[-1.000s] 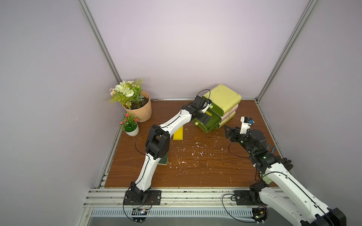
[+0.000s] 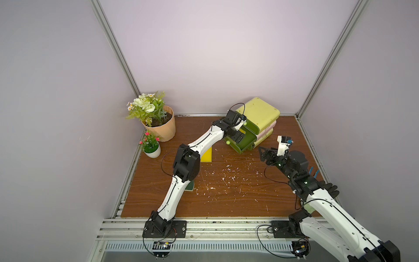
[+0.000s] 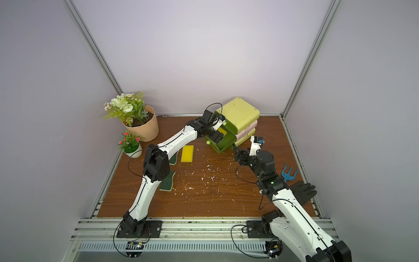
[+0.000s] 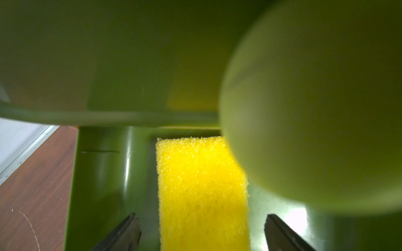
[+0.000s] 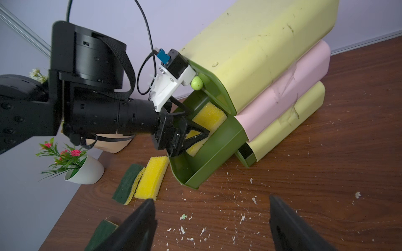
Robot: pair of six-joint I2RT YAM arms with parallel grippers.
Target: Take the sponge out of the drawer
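Inside the pulled-out green drawer (image 5: 217, 161) lies a yellow sponge (image 5: 210, 118). From the left wrist, the sponge (image 4: 203, 192) fills the middle of the drawer floor, and my left gripper stands open with one fingertip on each side of it. Gaps of green show between the sponge and both fingertips. The sponge's near end runs out of that view. My right gripper is open and empty, held over the table to the right of the drawer.
A round green knob (image 4: 309, 104) and the upper drawer front hang close above the left gripper. Other sponges, one yellow (image 3: 187, 153) and two green-backed, lie on the table. Flower pots (image 3: 146, 126) stand at left, with a blue fork (image 3: 289, 173) and glove (image 3: 303, 192) at right.
My left arm has shifted slightly rightward, its gripper moving a little farther into the drawer area. The sponge and the drawer look unmoved; the right arm is practically still.
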